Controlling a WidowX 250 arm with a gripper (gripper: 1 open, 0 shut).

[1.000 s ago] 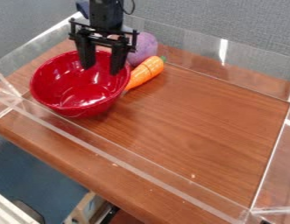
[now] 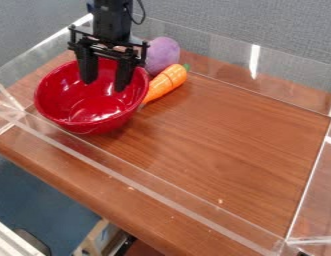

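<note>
A glossy red bowl point(image 2: 77, 105) sits at the left of the wooden board. The black gripper point(image 2: 105, 72) hangs over it, its two fingers apart and pointing down into the bowl, with nothing visible between them. An orange carrot point(image 2: 167, 82) with a green tip lies just right of the bowl, partly behind it. A purple round vegetable point(image 2: 162, 52) lies behind the carrot, beside the gripper.
Clear acrylic walls border the board point(image 2: 221, 150), whose middle and right are bare. A grey wall stands behind. Something dark blue is partly hidden behind the arm at the back left.
The gripper has moved a little to the left and slightly lower over the bowl. The bowl and vegetables look unmoved.
</note>
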